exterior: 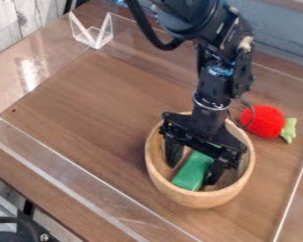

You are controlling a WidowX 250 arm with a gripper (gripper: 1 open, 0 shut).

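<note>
A wooden bowl (170, 189) stands on the right part of the table, holding a green block (192, 173). My gripper (193, 161) reaches down into the bowl from above, its dark fingers on either side of the block's upper part. Whether they touch it or grip it is hard to tell, as the gripper body hides much of that end.
A red plush vegetable (264, 121) with a pale green top lies just behind the bowl at the right. A clear holder (94, 33) stands at the back left. The left and middle of the wooden table (84, 109) are clear.
</note>
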